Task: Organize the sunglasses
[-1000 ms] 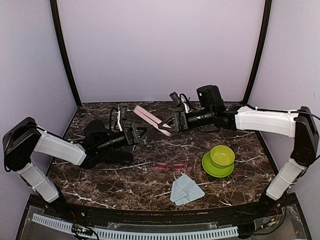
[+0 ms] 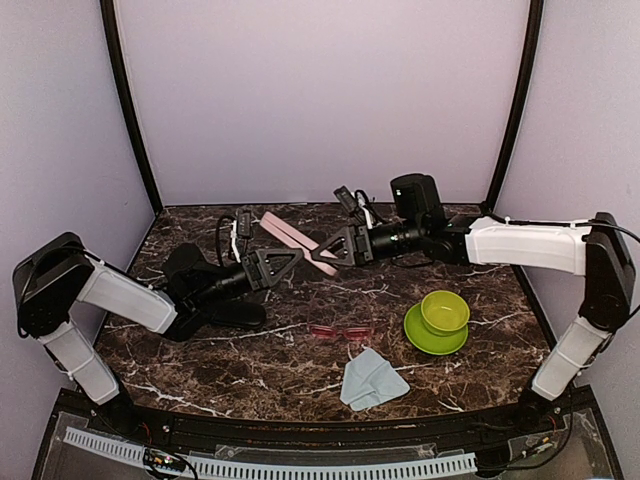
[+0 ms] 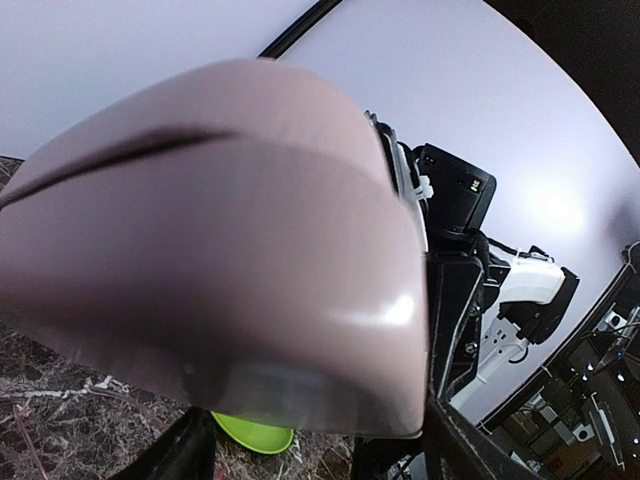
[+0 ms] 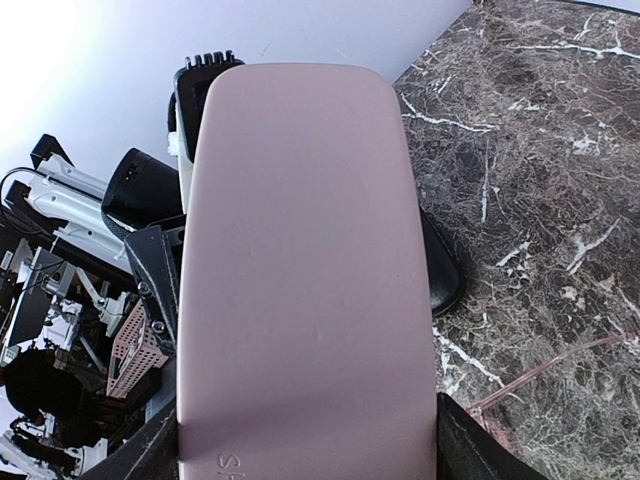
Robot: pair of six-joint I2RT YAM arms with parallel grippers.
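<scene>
A pink glasses case point(image 2: 284, 229) hangs tilted in the air between the arms, my right gripper point(image 2: 327, 255) shut on it. The case point(image 4: 305, 260) fills the right wrist view. My left gripper point(image 2: 294, 258) is around its near side, part open; in the left wrist view the case point(image 3: 220, 270) sits very close over the fingers. Pink sunglasses point(image 2: 340, 331) lie on the table below the case.
A green bowl point(image 2: 445, 308) on a green plate point(image 2: 430, 343) stands at the right. A pale blue cloth point(image 2: 372, 385) lies at the front. A dark object point(image 2: 235, 314) lies under the left arm.
The case and my right gripper have moved slightly left and toward the front. My left gripper has moved up and slightly to the front, closer to the case.
</scene>
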